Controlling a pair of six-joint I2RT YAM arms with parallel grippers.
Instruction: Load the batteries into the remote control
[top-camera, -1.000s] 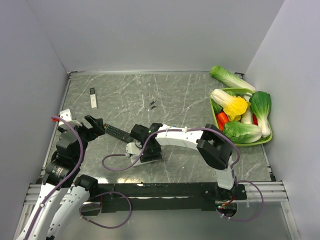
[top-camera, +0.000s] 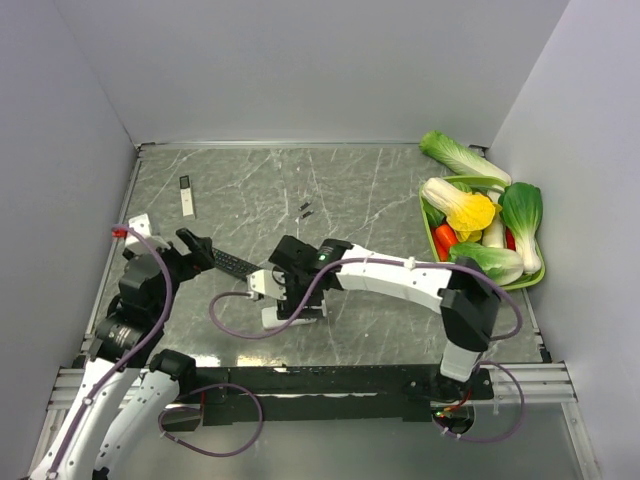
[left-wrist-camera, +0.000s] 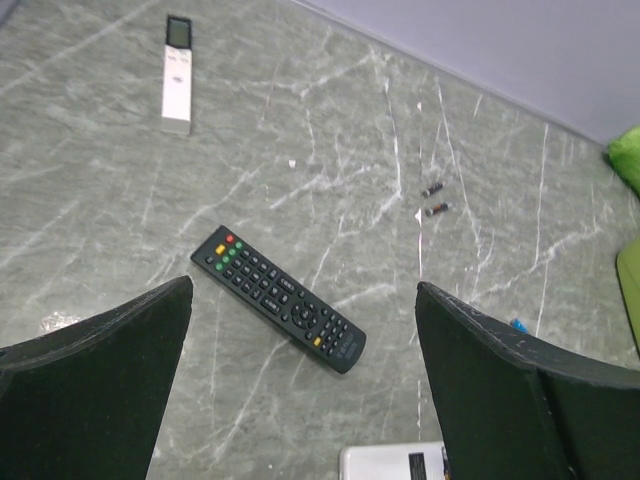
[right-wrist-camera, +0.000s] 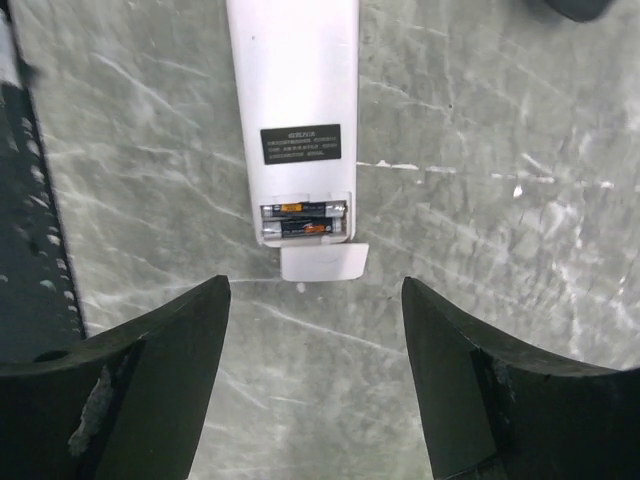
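Note:
The white remote (right-wrist-camera: 300, 95) lies back side up on the table, its battery bay uncovered. Two batteries (right-wrist-camera: 302, 219) sit side by side in that bay. Against the remote's end, flat on the table, is the small white cover (right-wrist-camera: 324, 262). In the right wrist view my right gripper hovers over the cover, its fingers spread well apart and nothing between them. From above, the right arm hides much of the remote. My left gripper is open and empty, over the table's left side near a black remote (left-wrist-camera: 280, 298).
Two small dark batteries (left-wrist-camera: 435, 199) lie loose on the table further back. Another slim white remote (top-camera: 187, 197) is at the back left. A green basket of vegetables (top-camera: 533, 273) stands at the right. The table's middle back is clear.
My right arm has risen and shifted slightly over the white remote, now showing more of its end. My left gripper has moved a little to the right.

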